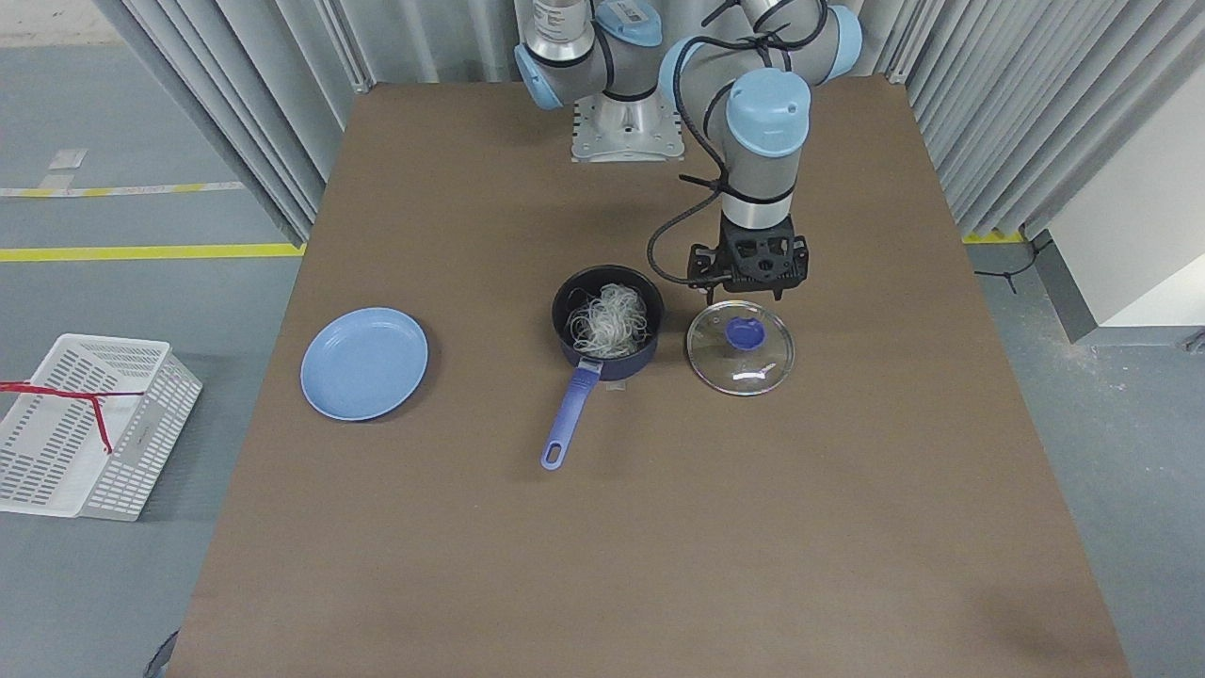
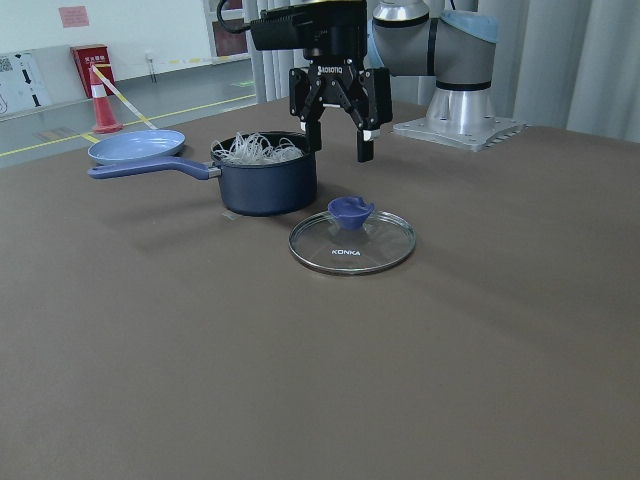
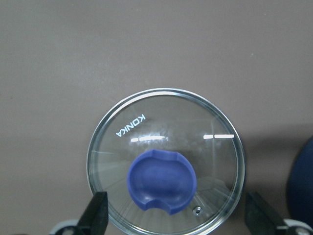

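Note:
A glass lid (image 1: 723,362) with a blue knob (image 3: 161,181) lies flat on the brown table (image 1: 859,508). My gripper (image 2: 339,140) hangs open above and slightly behind it, nothing between its fingers; in the wrist view the knob sits below, between the fingertips. Left of the lid in the front view, a dark blue pot (image 1: 627,366) holds white noodle-like strands (image 1: 610,320), its blue handle (image 1: 571,407) pointing toward the front. A light blue plate (image 1: 363,363) lies farther left.
The front and right of the table are clear. The arm's base (image 2: 460,125) is at the back. A white plastic basket (image 1: 136,475) stands on the floor off the table's left side.

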